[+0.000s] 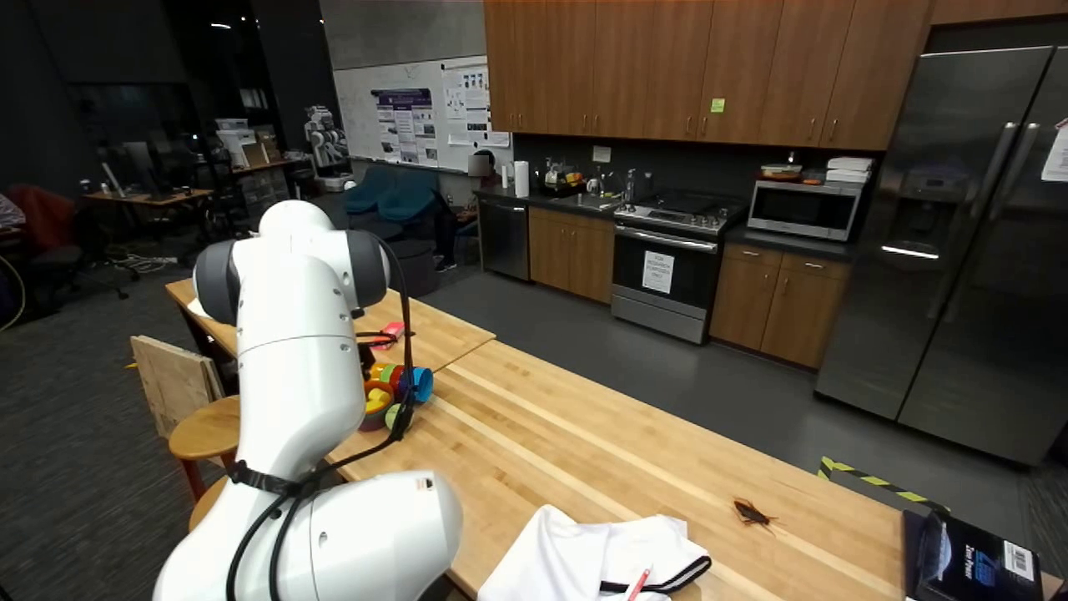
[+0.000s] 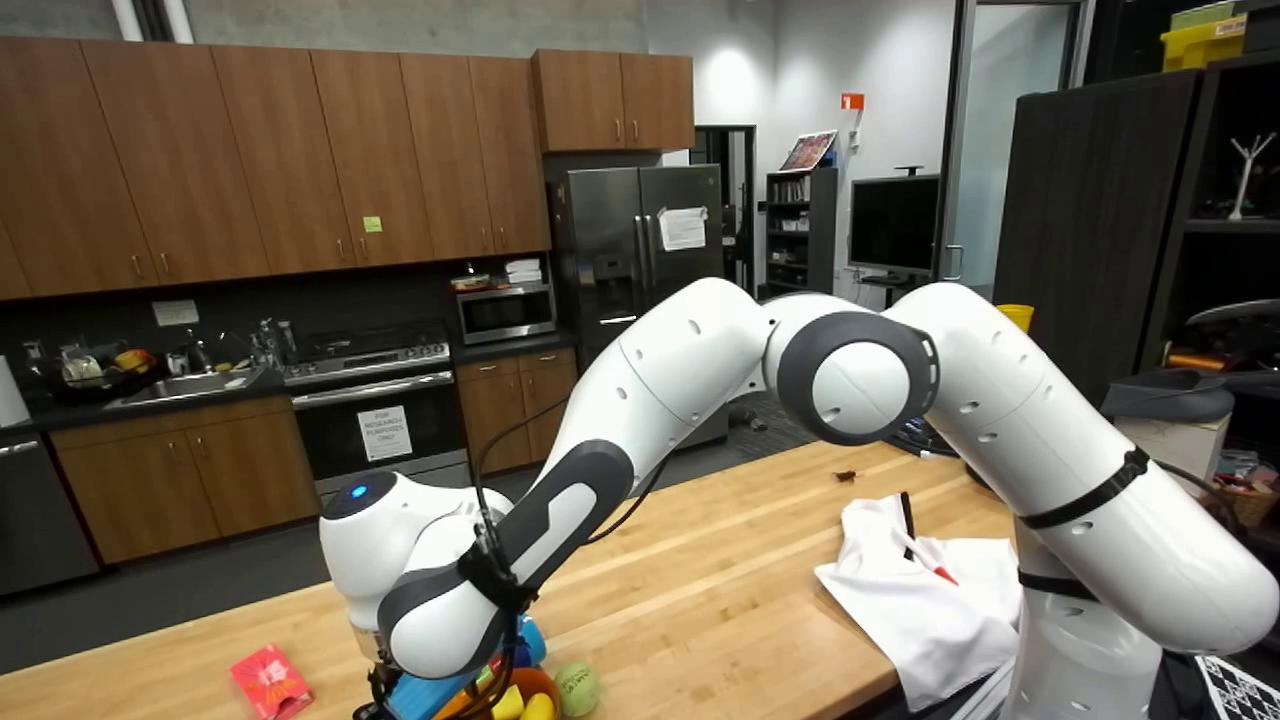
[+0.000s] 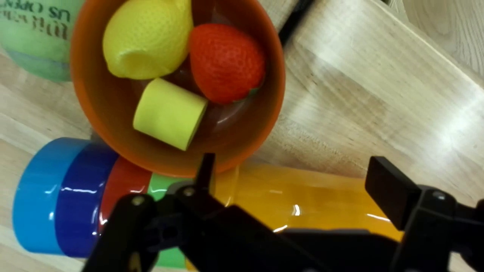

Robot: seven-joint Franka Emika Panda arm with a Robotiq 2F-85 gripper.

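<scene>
In the wrist view my gripper stands open above a row of coloured cups lying on its side. Its fingers are spread along the orange cup (image 3: 308, 199), which shows in the gap below; whether they touch it I cannot tell. Green, red (image 3: 122, 186), dark blue and light blue (image 3: 41, 195) sections continue leftward. Against the row sits an orange-brown bowl (image 3: 270, 122) holding a yellow lemon (image 3: 147, 40), a red strawberry (image 3: 227, 63) and a yellow cylinder (image 3: 170, 113). Exterior view 1 shows the bowl and cups partly behind the arm (image 1: 300, 340).
A tennis ball (image 3: 36, 40) touches the bowl's side. On the table lie a red packet (image 2: 272, 682), a white cloth (image 2: 924, 600) with a red marker, and a dark insect-like object (image 1: 751, 512). The wooden table's middle (image 1: 561, 431) is clear.
</scene>
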